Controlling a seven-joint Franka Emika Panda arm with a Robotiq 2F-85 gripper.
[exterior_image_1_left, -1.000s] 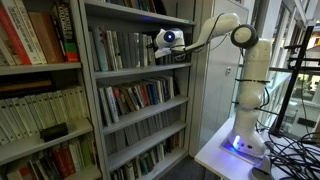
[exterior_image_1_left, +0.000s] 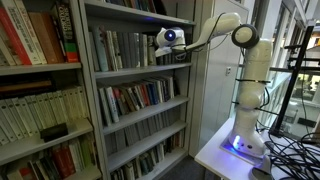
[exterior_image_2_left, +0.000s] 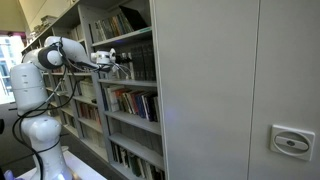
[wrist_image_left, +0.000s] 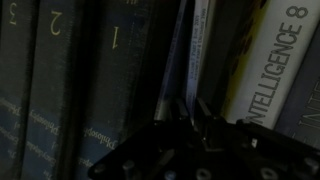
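Observation:
My gripper (exterior_image_1_left: 160, 49) reaches into the upper part of the bookcase, level with a row of books. In exterior view 2 the gripper (exterior_image_2_left: 122, 66) is small against the dark books. The dark fingers fill the bottom of the wrist view, where the gripper is shut on a thin book with a pale spine (wrist_image_left: 198, 45). That book stands upright, between dark numbered volumes (wrist_image_left: 100, 75) on the left and a white book marked INTELLIGENCE 8 (wrist_image_left: 275, 65) on the right. Shadow hides how deep the fingers hold it.
Neighbouring books stand close on both sides. Shelf boards (exterior_image_1_left: 140, 71) run below the row, and a tall white panel (exterior_image_2_left: 205, 100) is right of the bookcase. A white table (exterior_image_1_left: 222, 158) carries the arm's base, with loose cables (exterior_image_1_left: 295, 155) beside it.
The arm keeps nearly the same pose, with only a slight shift of the gripper at the shelf. No book has visibly moved in exterior view 1.

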